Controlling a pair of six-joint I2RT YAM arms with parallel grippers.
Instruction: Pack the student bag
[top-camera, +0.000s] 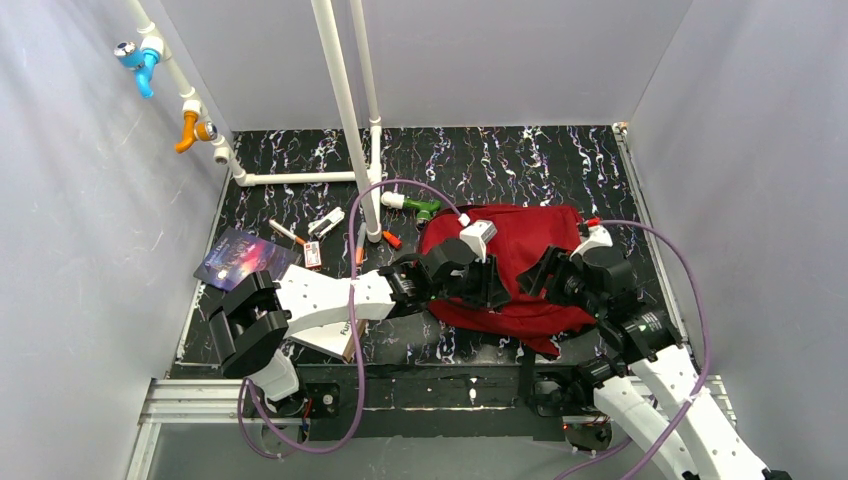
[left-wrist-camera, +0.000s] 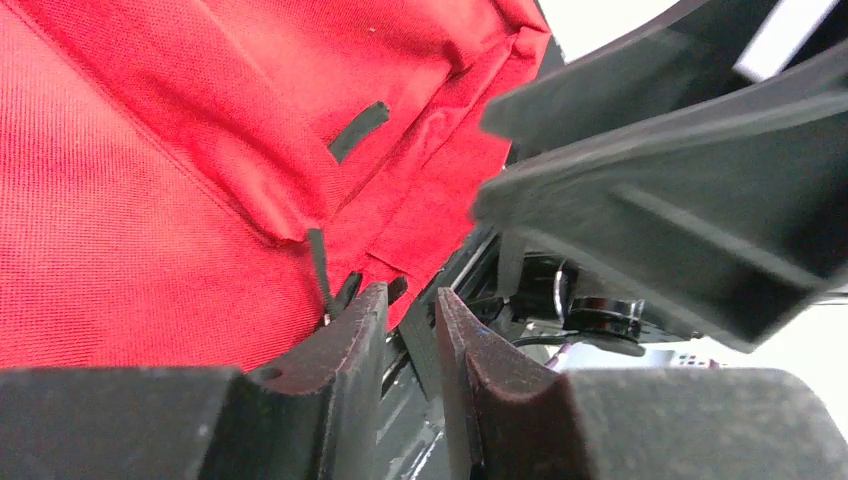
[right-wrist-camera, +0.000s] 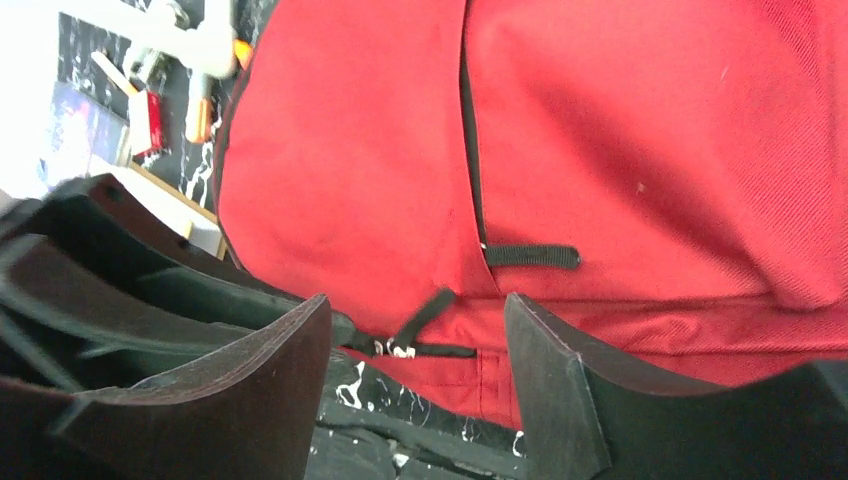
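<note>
The red bag (top-camera: 520, 235) lies on the right half of the dark marbled surface. Over its left part is my left gripper (top-camera: 497, 298); in the left wrist view its fingers (left-wrist-camera: 350, 365) stand a narrow gap apart, with the bag's cloth (left-wrist-camera: 150, 260) and black tabs beyond them. My right gripper (top-camera: 535, 278) is above the bag's right part, fingers (right-wrist-camera: 570, 390) wide apart and nothing held. A black zipper pull (right-wrist-camera: 530, 256) lies on the cloth just past them. To the left are a purple book (top-camera: 245, 258), a white book (top-camera: 325, 340), and markers (top-camera: 286, 232).
White pipes (top-camera: 340, 90) rise behind the items, with a green valve (top-camera: 423, 208) close to the bag. A small red-white box (top-camera: 313, 254) and a white device (top-camera: 327, 222) lie left of the pipes. Clear surface stretches behind the bag.
</note>
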